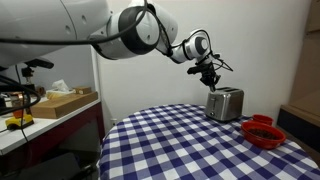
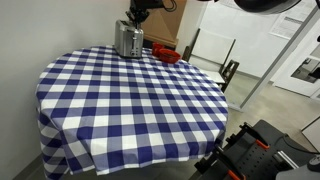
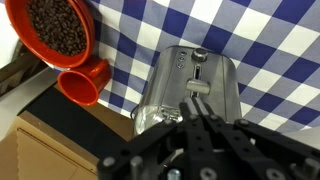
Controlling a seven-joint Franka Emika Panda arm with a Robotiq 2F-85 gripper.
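Note:
A silver toaster stands upright at the far side of the checked table. In exterior view 2 the same toaster is at the back left. My gripper hangs at the toaster's upper edge, on its lever end. From the wrist, the shut fingertips lie over that end, close to the lever, with nothing visible between them. Whether they touch the toaster cannot be made out. Part of the toaster's top is hidden behind the gripper.
Beside the toaster are a red bowl of dark beans and a red cup. A cardboard box borders the toaster's far side. Much of the checked tablecloth is bare.

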